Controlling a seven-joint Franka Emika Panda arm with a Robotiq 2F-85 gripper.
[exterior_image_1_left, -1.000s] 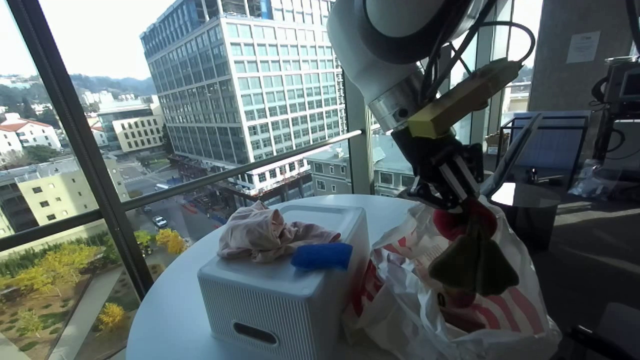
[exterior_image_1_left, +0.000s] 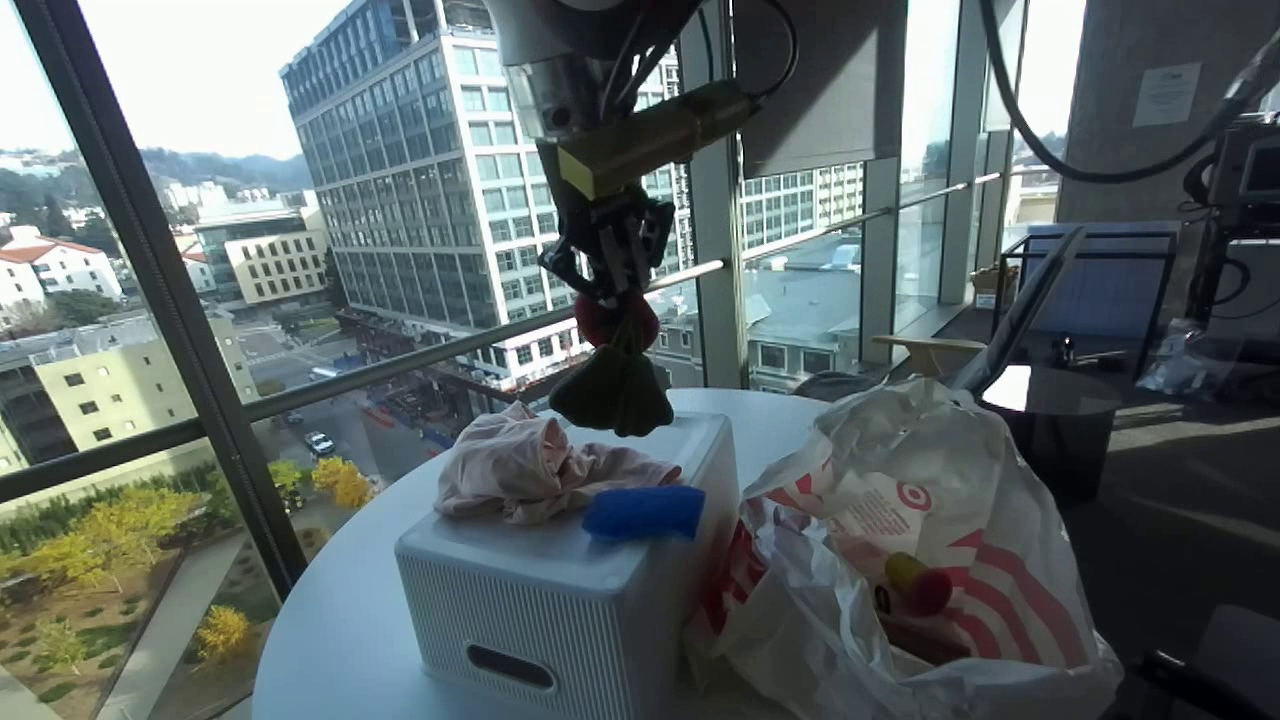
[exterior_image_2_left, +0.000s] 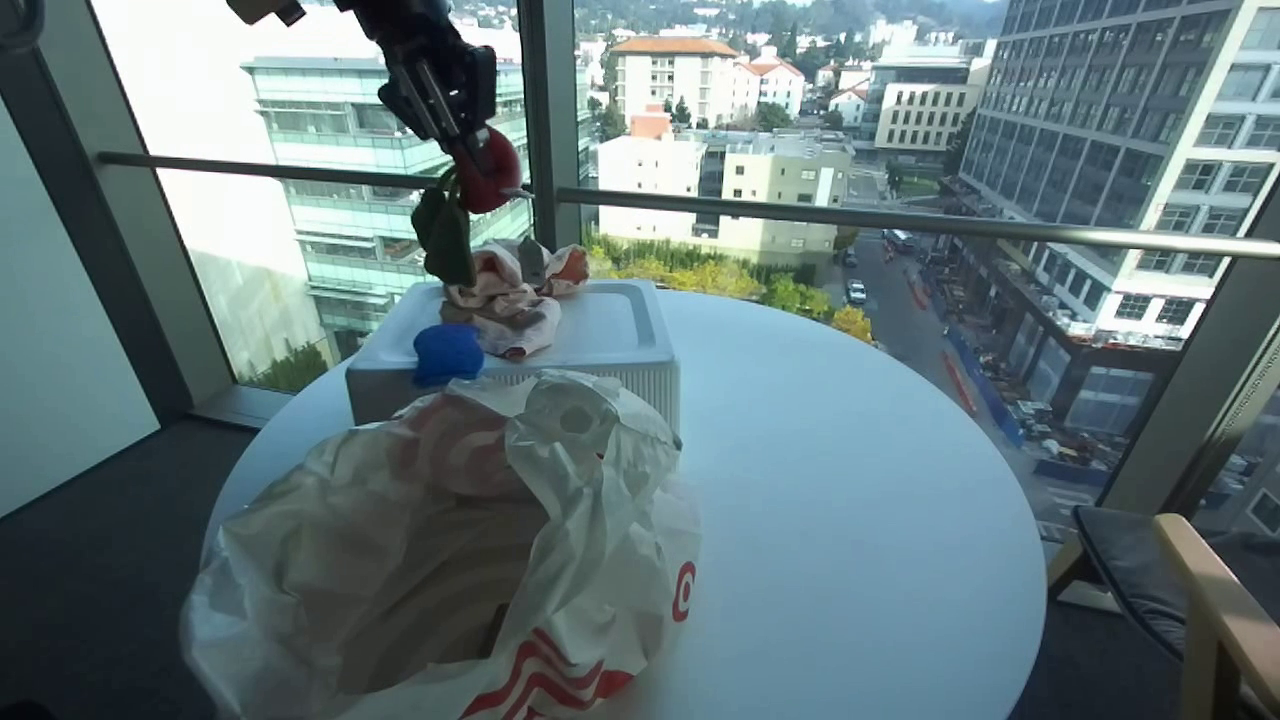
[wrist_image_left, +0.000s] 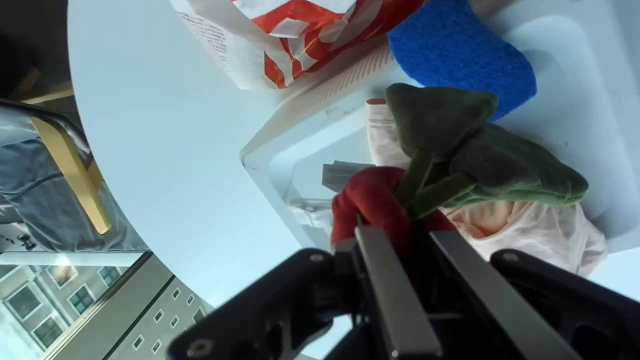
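Observation:
A red plush toy (exterior_image_2_left: 489, 172) with green leaves (exterior_image_1_left: 614, 394) hangs from my gripper (exterior_image_1_left: 619, 288), which is shut on its red part. In the wrist view the fingers (wrist_image_left: 399, 300) press into the red fabric, and the leaves spread out ahead of them. Below the toy is a white ribbed box (exterior_image_1_left: 528, 600), its top bearing a crumpled pale pink cloth (exterior_image_1_left: 504, 462) and a blue sponge-like piece (exterior_image_1_left: 644, 512). The toy is held above the box, apart from it in exterior view 2.
Beside the box stands an open white plastic bag (exterior_image_2_left: 300, 576) with red print; a yellow and red item (exterior_image_1_left: 921, 584) lies inside it. The round white table (exterior_image_2_left: 864, 480) has clear room on one side. Windows with a rail (exterior_image_2_left: 912, 220) border the table.
My gripper has carried the toy from above the plastic bag leftward and up, and it now hangs over the box. The cloth, blue piece and bag look unmoved.

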